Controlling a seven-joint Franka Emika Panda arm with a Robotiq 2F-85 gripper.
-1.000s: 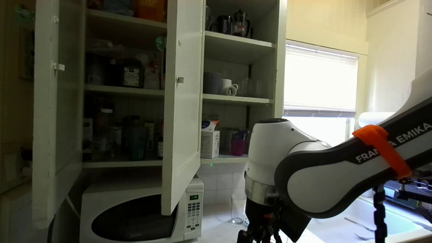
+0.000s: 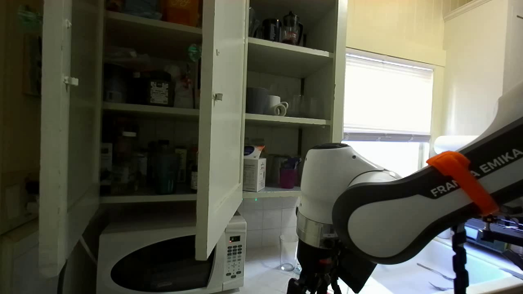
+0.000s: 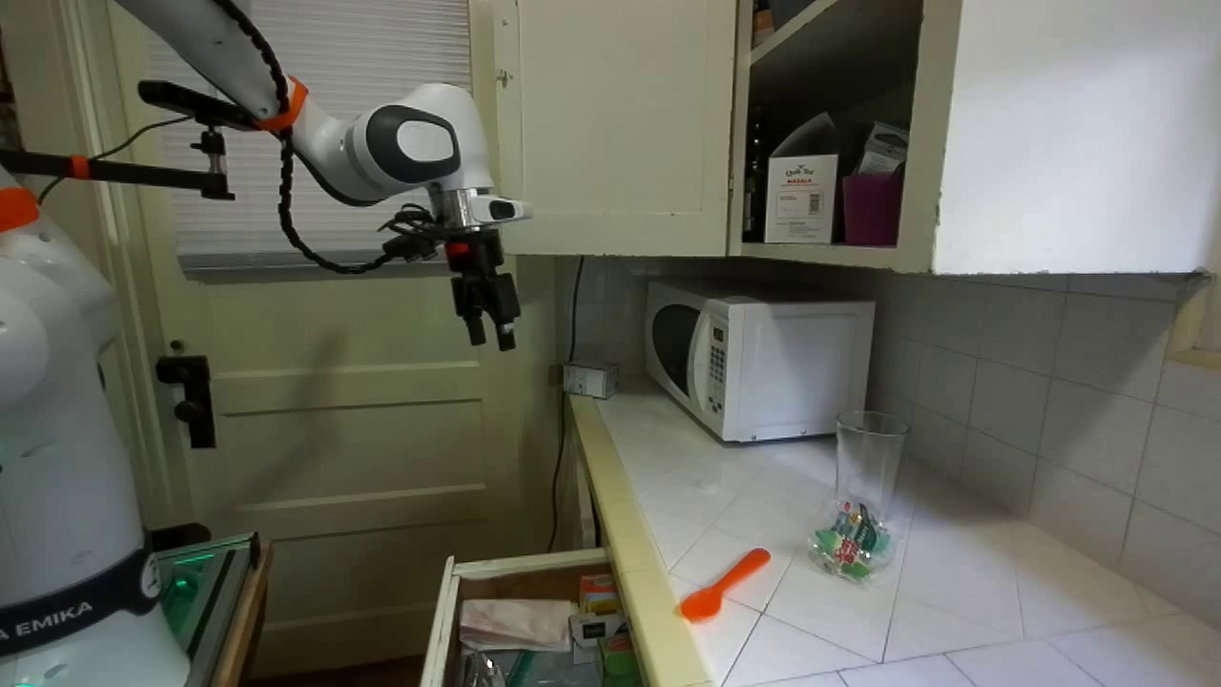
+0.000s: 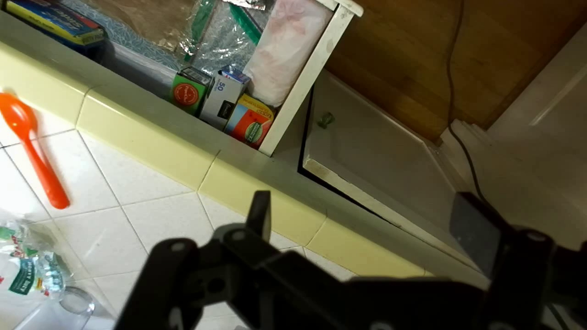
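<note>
My gripper points down, empty, in the air left of the counter and higher than its top. In the wrist view its fingers stand wide apart, so it is open. An orange spoon lies on the white tiles near the counter's yellow edge. Farther in, a clear glass stands upright behind a crumpled clear plastic item with green and red labels. Below the counter edge a drawer is pulled out, holding a pinkish-white packet, several small boxes and plastic bags.
A white microwave stands at the back of the counter. Above it, cupboard doors hang open before shelves of cups and packages. A lower cabinet door stands ajar beside the drawer. The counter's front right is clear.
The arm and the objects keep their places. Only the microwave's small display has turned from green to red.
</note>
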